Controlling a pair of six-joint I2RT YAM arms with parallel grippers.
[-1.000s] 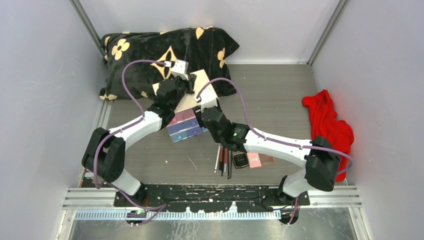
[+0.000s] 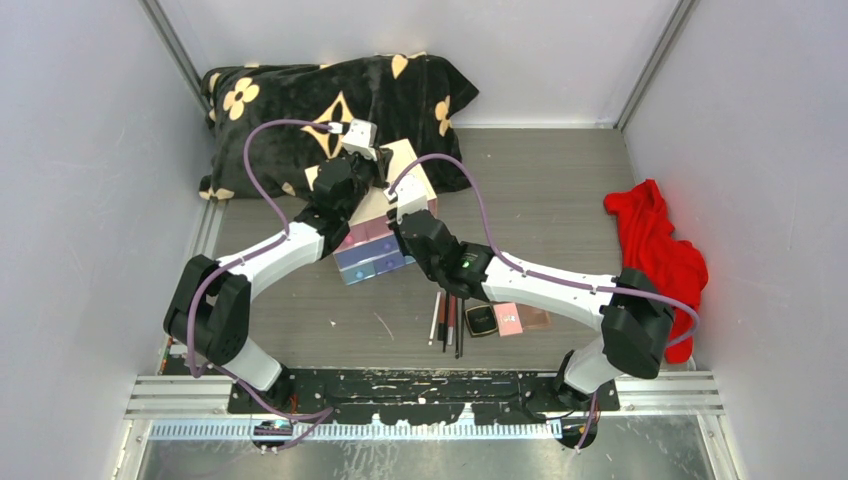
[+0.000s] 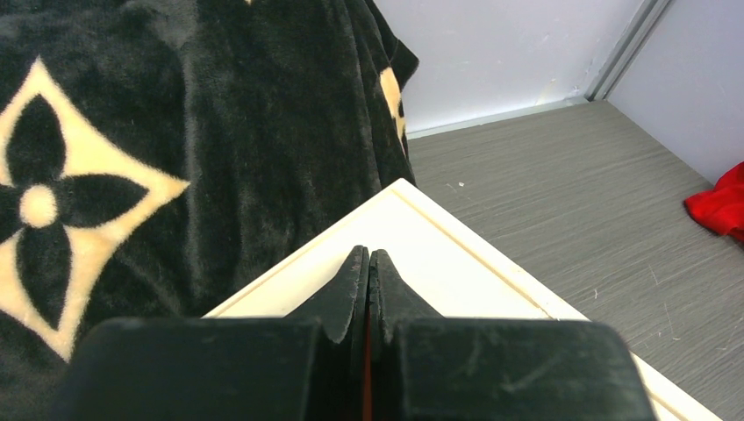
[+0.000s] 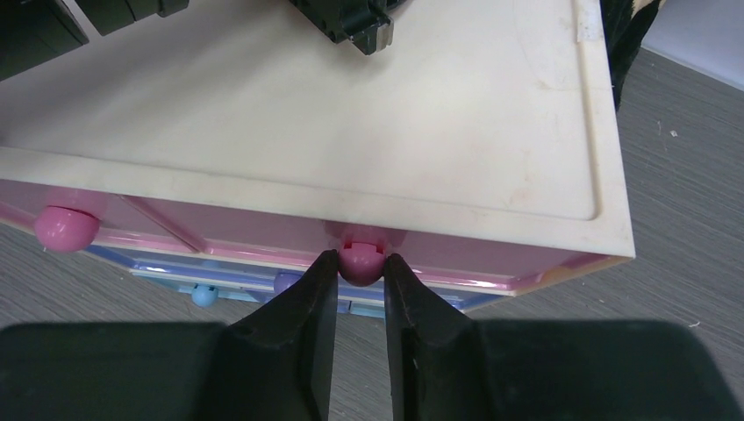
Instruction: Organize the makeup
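The cream-topped organizer [image 2: 400,158] has pink, purple and blue drawers [image 2: 370,262] with round knobs. My left gripper is shut over its top, nothing visible between its fingers. My right gripper is at the pink drawer knob [image 4: 360,270], one part-open finger on each side; whether it grips is hard to tell. Makeup pencils [image 2: 446,325], a black compact [image 2: 481,320] and a pink compact [image 2: 508,320] lie in front, partly near the right arm.
A black patterned blanket [image 2: 260,120] lies behind the organizer. A red cloth [image 2: 650,225] is at the right. Grey table floor [image 2: 540,180] is clear at back right and front left.
My right gripper and forearm have shifted slightly in the top view near the organizer's front. My left arm has not moved.
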